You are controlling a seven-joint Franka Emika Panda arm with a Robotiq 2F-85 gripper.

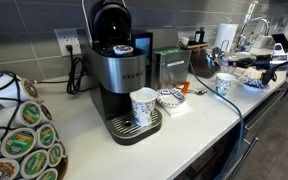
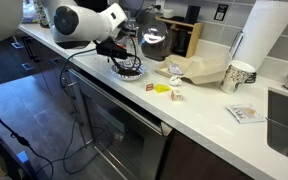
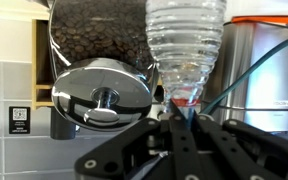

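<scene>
In the wrist view a pale, ribbed, see-through-looking object runs from the top edge down to my gripper. Its narrow end sits between the fingers, which are shut on it; it is a clear plastic bottle, held by its neck. Exterior view 2 shows the gripper over the counter, just above a patterned white plate. Whether the two touch is unclear. Far along the counter, exterior view 1 has the gripper small and partly lost against the clutter.
A coffee-bean jar with a shiny lid is close by the gripper. The coffee maker has a paper cup on its tray. Another cup stands farther along. A blue cable crosses the counter edge.
</scene>
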